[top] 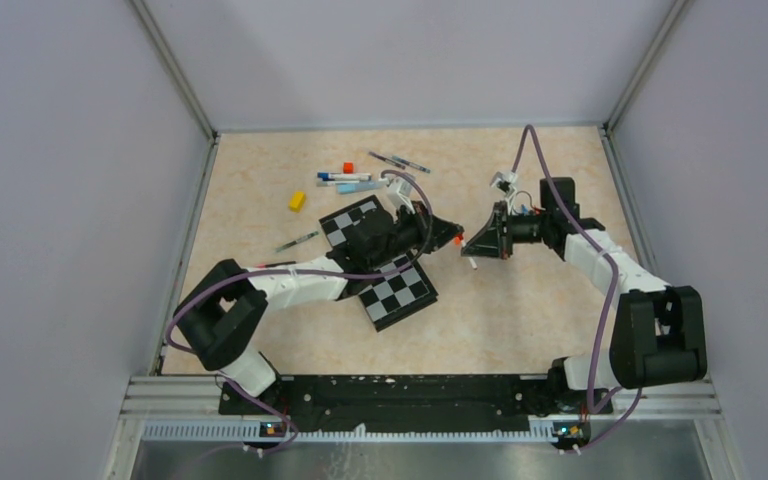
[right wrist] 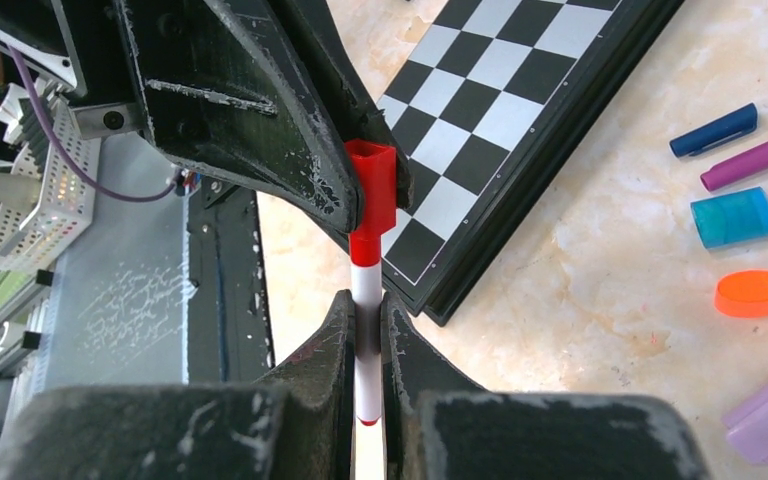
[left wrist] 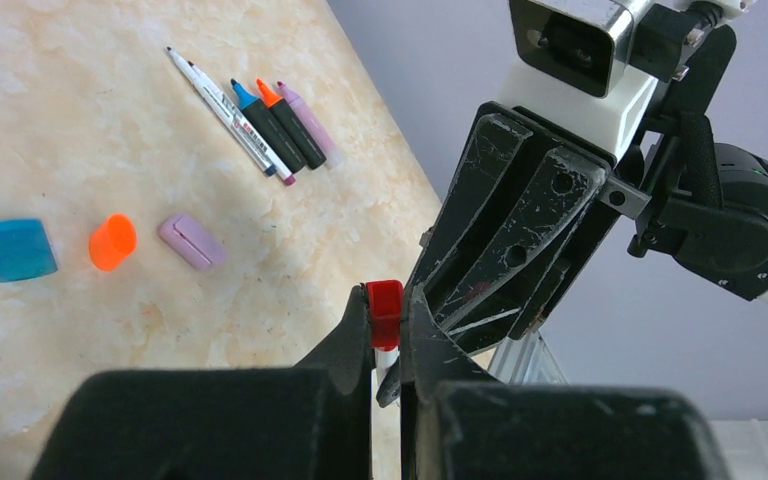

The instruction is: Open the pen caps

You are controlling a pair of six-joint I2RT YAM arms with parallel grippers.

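Note:
Over the mat's right side, both grippers meet at one upright-looking red-and-white pen (right wrist: 367, 340). My left gripper (top: 458, 237) is shut on its red cap (left wrist: 385, 312). The right gripper is shut on the white barrel below, whose lower end (top: 473, 263) sticks out in the top view. In the right wrist view, the cap and a narrower red collar line up with the barrel. From these frames I cannot tell whether the cap is still seated or partly pulled off.
Loose caps, among them an orange one (left wrist: 112, 242) and a turquoise one (left wrist: 20, 250), lie on the table near several uncapped pens (left wrist: 260, 125). A checkered board (top: 400, 292) sits under the left arm. The front right of the table is clear.

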